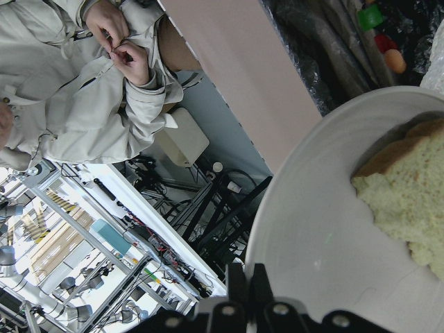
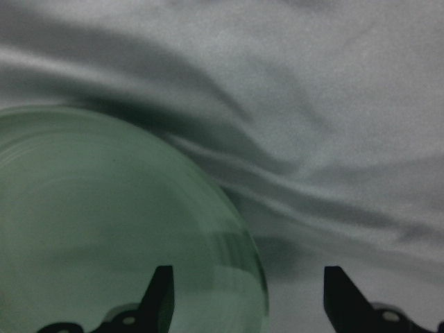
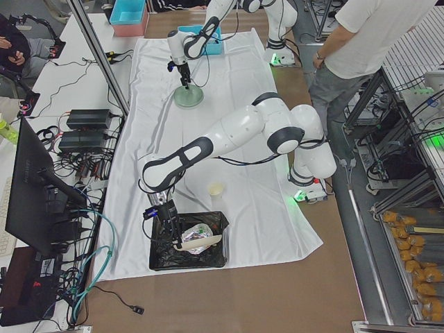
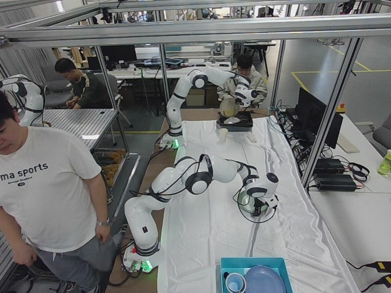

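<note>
My left gripper is shut on the rim of a pale plate (image 1: 319,229) bearing a piece of bread (image 1: 406,194), tilted over a black-lined bin (image 3: 159,257); crumpled plastic (image 3: 199,233) and small coloured bits show in the bin. My right gripper stands open over the rim of a green plate (image 2: 118,215) lying on the white cloth, one finger either side of the rim.
A blue tub (image 4: 229,265) with a blue plate and cup sits at the cloth's far end from the bin. A pale cup (image 3: 216,189) stands beside the bin. A person stands alongside the table.
</note>
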